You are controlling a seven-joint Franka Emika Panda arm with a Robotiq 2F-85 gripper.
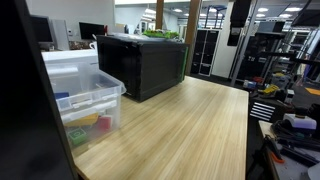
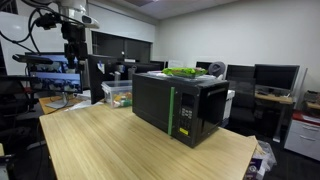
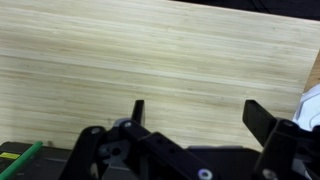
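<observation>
My gripper is open in the wrist view, its two dark fingers wide apart with only bare wooden table [image 3: 190, 70] beneath. In exterior view 2 the gripper [image 2: 76, 48] hangs well above the table at the upper left. A black microwave [image 2: 160, 101] stands on the table, its door side with a green strip [image 2: 171, 109] facing that camera. On top of it lies something bright green [image 2: 186, 72]. A clear plastic box [image 1: 100, 111] holding several colored items sits beside the microwave.
Much of the wooden tabletop [image 1: 185, 120] is clear. In the wrist view, the microwave's dark edge with its green strip [image 3: 22, 160] shows at the lower left, and a pale clear edge of the box [image 3: 311, 108] at the right. Desks and monitors [image 2: 275, 78] stand behind.
</observation>
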